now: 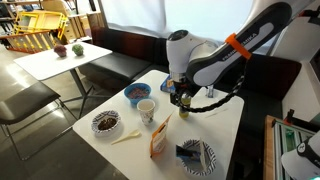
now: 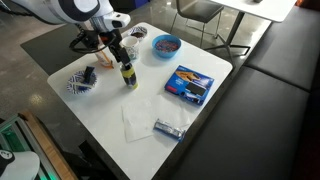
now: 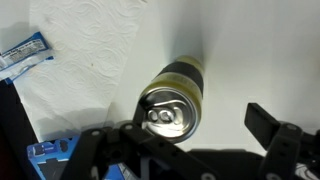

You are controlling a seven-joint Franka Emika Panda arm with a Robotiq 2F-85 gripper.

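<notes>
A can [image 3: 174,104] with a silver top and a yellow and black side stands on the white table. In the wrist view its lid faces the camera, between the two fingers and nearer the left one. My gripper is open around or just above the can; how far down the fingers reach is hard to tell. Exterior view 2 shows the can [image 2: 130,80] upright, with the gripper [image 2: 124,66] at its top. From exterior view 1 the can [image 1: 184,104] is partly covered by the gripper [image 1: 180,97].
Beside the can lie a paper towel [image 2: 147,121], a blue box [image 2: 187,84] and a silver-blue packet [image 2: 170,130]. A blue bowl [image 1: 137,92], white cup [image 1: 146,108], patterned bowl [image 1: 105,123], orange-white bag [image 1: 159,138] and a plate [image 1: 207,168] also stand on the table.
</notes>
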